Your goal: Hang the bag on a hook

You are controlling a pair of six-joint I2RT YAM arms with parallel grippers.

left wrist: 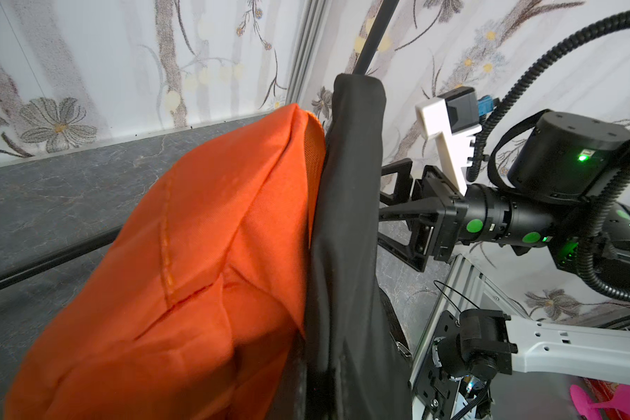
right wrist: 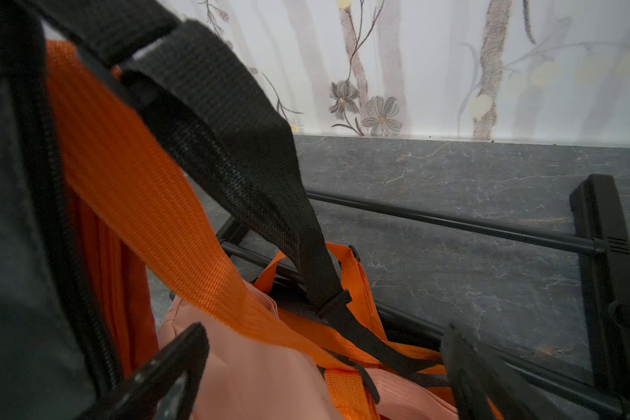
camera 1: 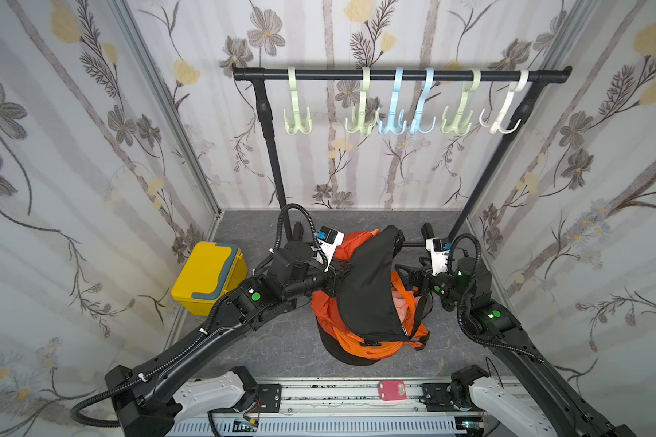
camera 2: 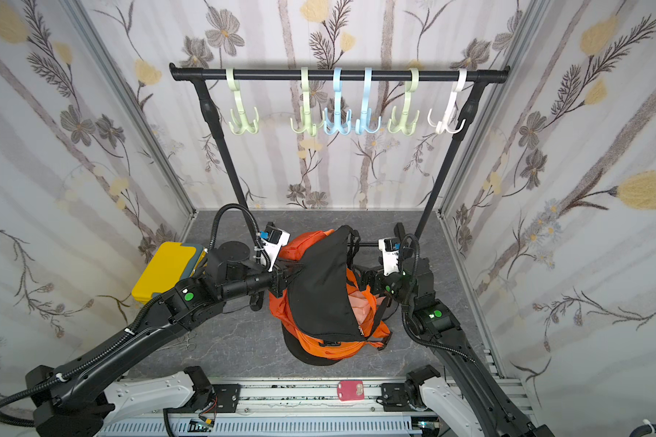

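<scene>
The orange and black bag rests on the grey floor below the rack, its dark panel lifted. My left gripper is shut on the panel's fabric, which runs between its blurred fingers in the left wrist view. From the right, my right gripper faces the bag, open. Its fingers show at the bottom of the right wrist view, with the black strap and orange strap hanging ahead and between them. Several hooks hang from the rack's bar.
A yellow box with a grey-blue handle stands on the floor to the left. The rack's posts rise behind both arms. Bare floor shows at the front left of the bag. A red block lies on the front rail.
</scene>
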